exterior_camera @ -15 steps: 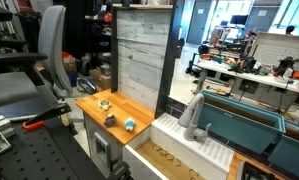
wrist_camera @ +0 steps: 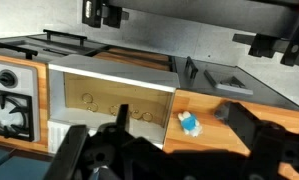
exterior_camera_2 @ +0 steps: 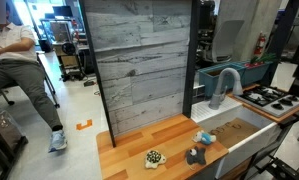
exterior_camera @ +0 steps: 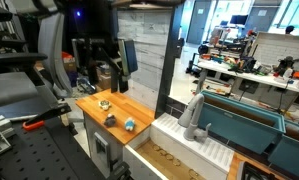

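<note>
My gripper [exterior_camera: 94,72] hangs at the upper left in exterior view 1, high above the counter. Its fingers stand wide open and nothing shows between its fingers. A small blue-and-white toy [exterior_camera_2: 203,138] lies on the wooden counter beside the sink. Close by is a dark grey toy [exterior_camera_2: 196,156], and a pale round one [exterior_camera_2: 155,159] rests farther left. In the wrist view the blue-and-white toy [wrist_camera: 190,123] and the grey toy [wrist_camera: 225,112] appear below the fingers, well apart from them. The pale toy cannot be made out there.
The white sink basin [wrist_camera: 166,99] adjoins the wooden counter [exterior_camera: 141,109], with a grey faucet [exterior_camera: 194,118] behind it. A stove [wrist_camera: 11,106] lies past the sink. A tall grey plank panel [exterior_camera_2: 147,70] stands behind the counter.
My gripper has come down into exterior view 1 at the upper left; it was largely out of sight before. The toys and the sink have not moved.
</note>
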